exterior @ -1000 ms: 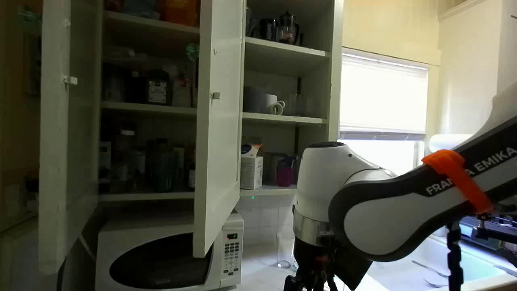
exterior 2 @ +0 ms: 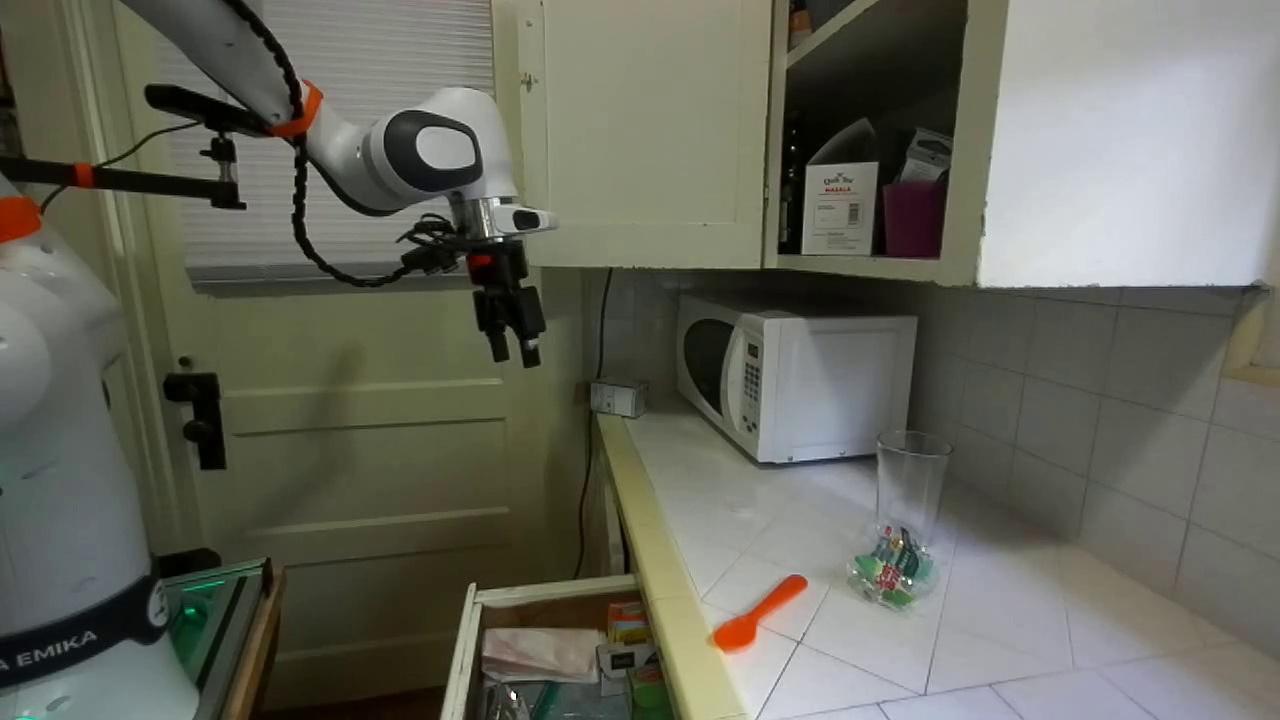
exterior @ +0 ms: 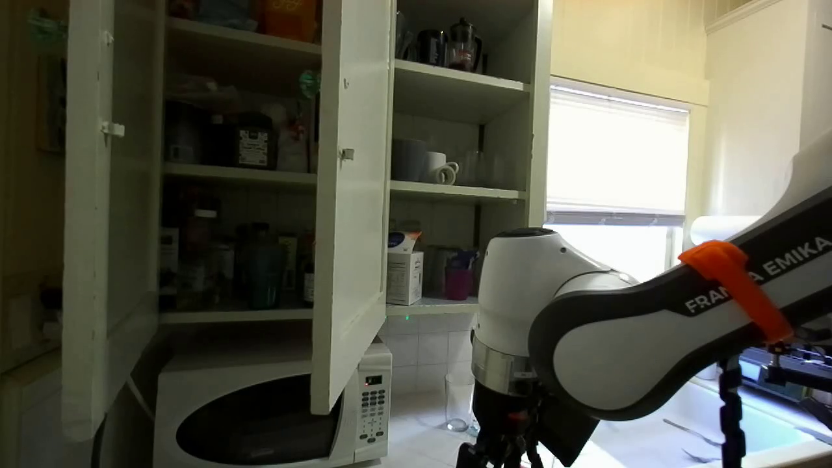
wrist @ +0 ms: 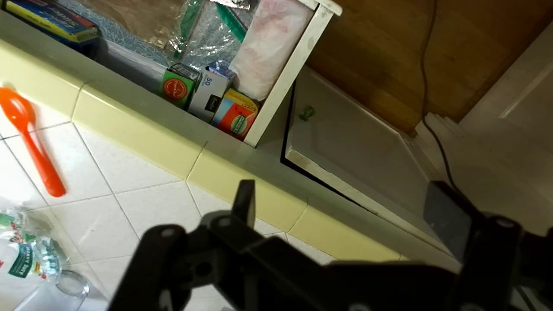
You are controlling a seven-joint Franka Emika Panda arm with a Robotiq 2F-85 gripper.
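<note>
In the wrist view my gripper is open, its two fingers far apart with nothing between them. From exterior view 2, the gripper point(exterior 2: 515, 354) hangs in the air left of the counter, pointing down in front of the door. An orange spoon point(exterior 2: 762, 613) lies on the white tiled counter. Behind it, a clear glass point(exterior 2: 914, 474) stands upright by a clear bag of colourful wrapped items point(exterior 2: 891, 566). The drawer point(exterior 2: 459, 654) below the counter edge is pulled out, holding small boxes point(wrist: 236, 114), plastic bags and a pinkish-white pack point(wrist: 272, 44).
A white microwave point(exterior 2: 840, 384) stands at the counter's far end. Above it the cupboard doors point(exterior: 355, 203) hang open, with cups and boxes on the shelves. A grey cabinet door point(wrist: 357, 150) stands beside the drawer. Counter tiles right of the spoon hold the clear bag and the glass.
</note>
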